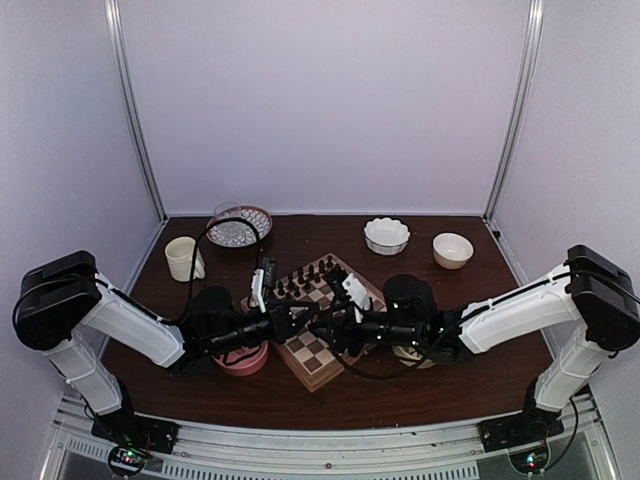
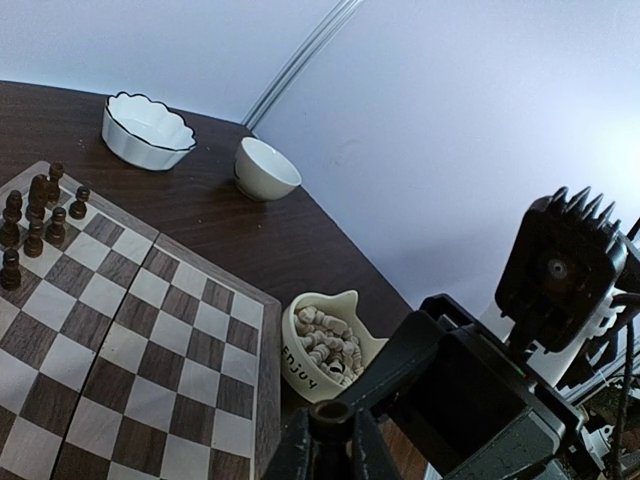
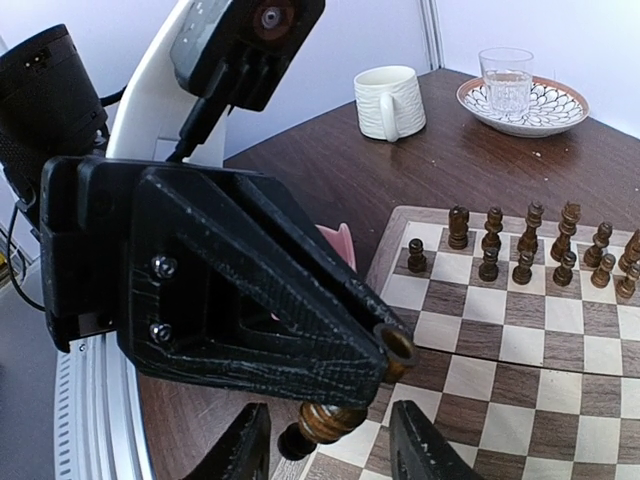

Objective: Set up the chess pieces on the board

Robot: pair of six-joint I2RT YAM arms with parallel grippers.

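Observation:
Dark pieces stand in rows at the far end of the chessboard [image 3: 530, 400]; a dark pawn [image 3: 417, 256] stands at the row's end. The two grippers meet over the board's near part. My left gripper is shut on a dark chess piece [image 2: 330, 425], whose top shows between the fingers. My right gripper is at that piece [image 3: 330, 420], low in its wrist view; whether its fingers grip it is hard to tell. A cream bowl [image 2: 335, 340] of white pieces sits right of the board.
A pink bowl [image 1: 240, 360] is left of the board. A mug [image 1: 182, 258], a patterned plate with a glass [image 1: 240, 230] and two white bowls [image 1: 386, 234] stand at the back.

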